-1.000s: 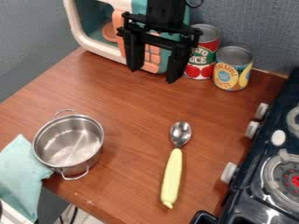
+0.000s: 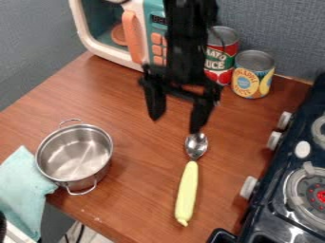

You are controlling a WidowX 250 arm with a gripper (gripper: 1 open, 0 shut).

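Observation:
My black gripper (image 2: pixel 178 112) hangs over the middle of the wooden table, blurred, its fingers apart with nothing visible between them; its right finger is just above the bowl of a spoon (image 2: pixel 196 145) with a long pale-yellow handle, lying lengthwise on the table. A steel pot (image 2: pixel 74 155) sits at the left edge, beside a light teal cloth (image 2: pixel 21 190).
A toy-like microwave (image 2: pixel 103 21) stands at the back left, with a red can (image 2: pixel 218 61) and a yellow can (image 2: pixel 253 78) to its right. A black stove (image 2: pixel 292 195) lines the right side. The table's middle is otherwise clear.
My gripper has moved down and toward the camera, from in front of the microwave to nearer the spoon. The objects have not moved.

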